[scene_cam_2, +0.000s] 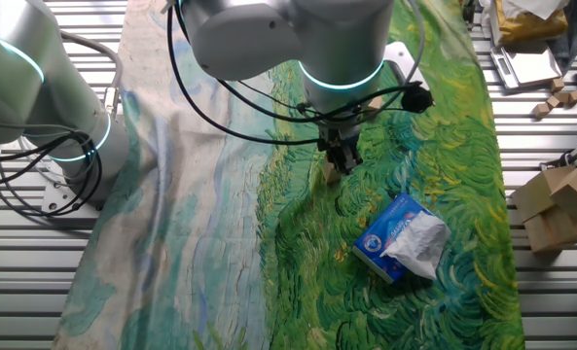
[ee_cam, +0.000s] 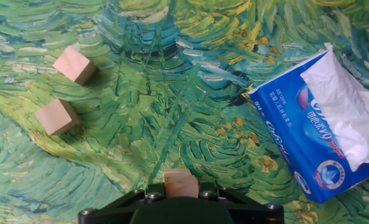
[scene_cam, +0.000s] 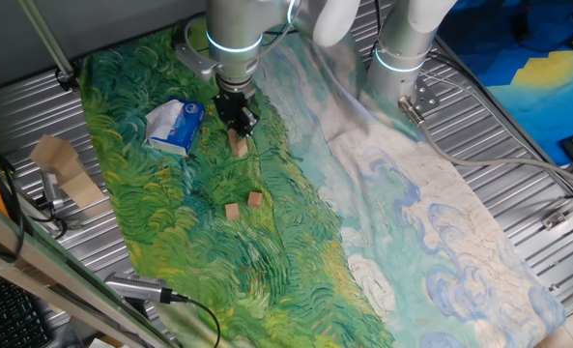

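Note:
In the wrist view a pale wooden block sits between the fingers of my gripper, which is shut on it, a finger close against each side. Exterior view 1 has my gripper pointing down at the upper middle of the painted cloth, the wooden block under its tips. Whether the block touches the cloth is hard to tell. Two more wooden cubes lie apart from the gripper: one cube and, close by, another cube. From exterior view 2 the gripper partly covers its block.
A blue tissue pack with white tissue sticking out lies beside the gripper. Open cardboard rests on the slatted metal table left of the cloth. A grey device with a cable is at the front left. Much of the cloth is clear.

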